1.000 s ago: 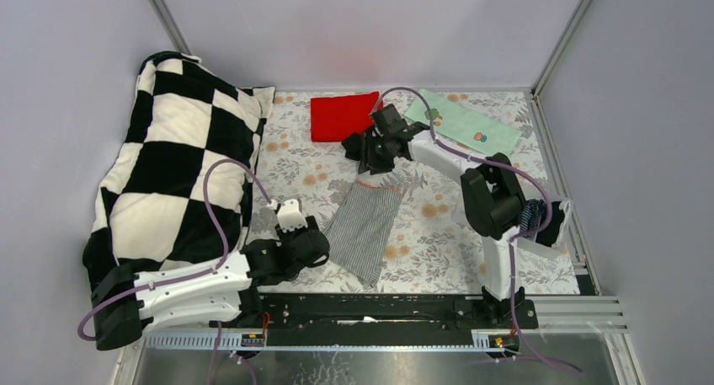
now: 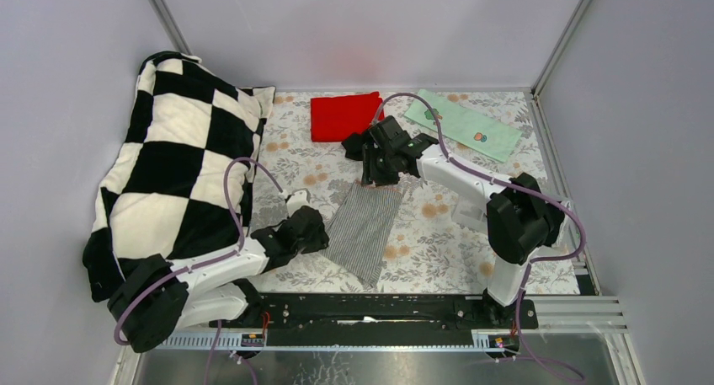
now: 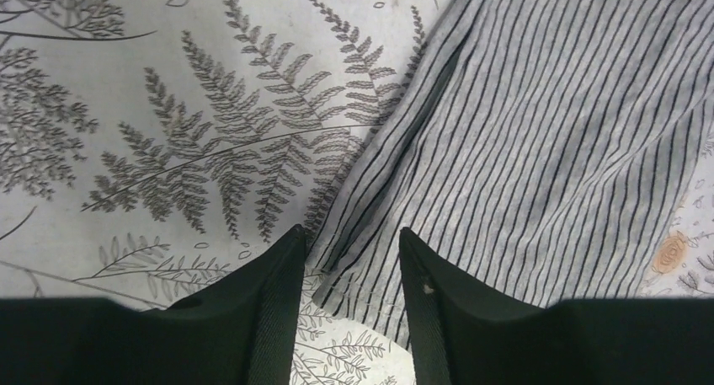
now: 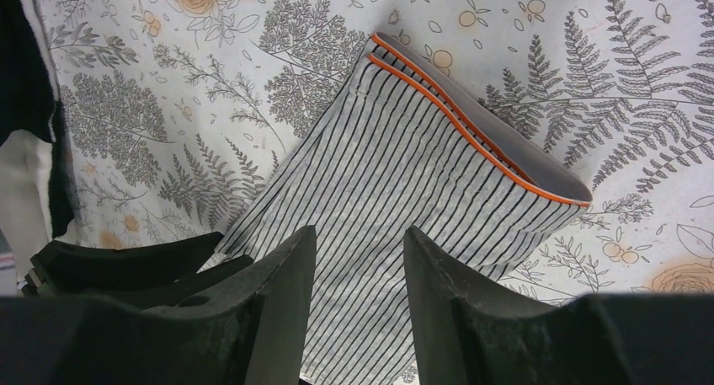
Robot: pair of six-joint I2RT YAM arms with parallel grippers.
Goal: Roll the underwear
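Striped grey underwear [image 2: 364, 231] lies spread flat and askew on the patterned cloth, its orange-edged waistband [image 4: 476, 132] toward the back and gaping slightly. In the left wrist view my left gripper stands part open over a lower corner of the underwear [image 3: 522, 174], with fabric visible beneath the gap. My right gripper is also part open, above the underwear [image 4: 362, 157] near its waistband end, nothing held between its fingers. At the lower left of the right wrist view, the left gripper's dark fingers [image 4: 126, 267] reach the fabric's side edge.
A black-and-white checkered cloth [image 2: 181, 166] fills the left side. Folded red cloth [image 2: 338, 120], a small black item [image 2: 353, 146] and green cloth [image 2: 471, 128] lie at the back. A clear container [image 2: 469, 216] sits right. Around the underwear the cloth is free.
My left gripper has moved right and lower, to the underwear's left corner. The right gripper has shifted slightly toward the front and right. The underwear looks unmoved.
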